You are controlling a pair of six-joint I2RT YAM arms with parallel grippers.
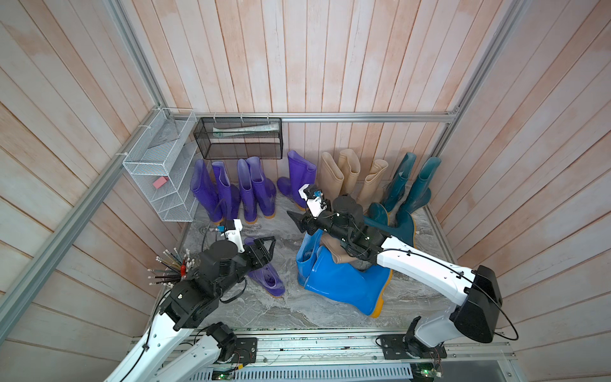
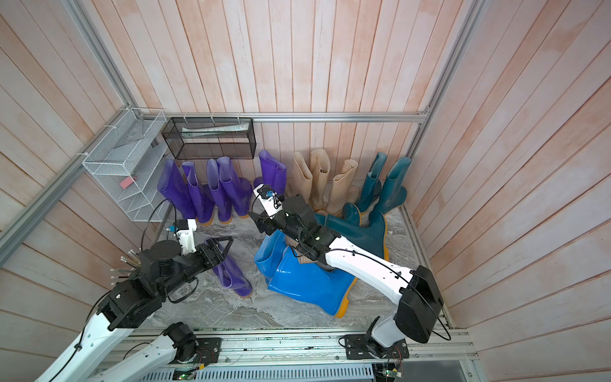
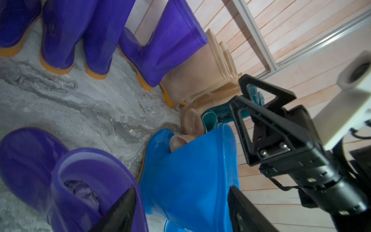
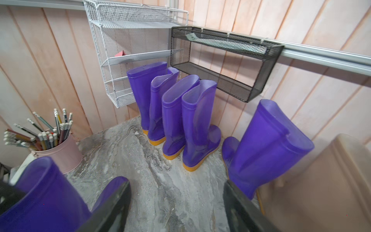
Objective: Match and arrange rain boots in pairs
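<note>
A purple boot (image 1: 267,277) stands alone in the left middle of the floor, its opening facing up in the left wrist view. My left gripper (image 1: 270,250) is just over this boot, its fingers apart; in the left wrist view one finger (image 3: 122,212) overlaps the boot's rim. Whether it touches cannot be told. My right gripper (image 1: 295,221) hangs open over the middle, in front of a single purple boot (image 1: 301,172) by the back wall. Several purple boots (image 4: 193,123) stand upright to its left. Tan boots (image 1: 331,175) and teal boots (image 1: 420,181) stand along the right back.
One blue boot stands upright and another lies on its side at the front middle, with tan and teal ones partly hidden beneath my right arm. Pencils fill a pink cup (image 4: 58,156) at the left. A black mesh basket (image 1: 238,152) and white wire shelves (image 1: 159,168) hang above the back left.
</note>
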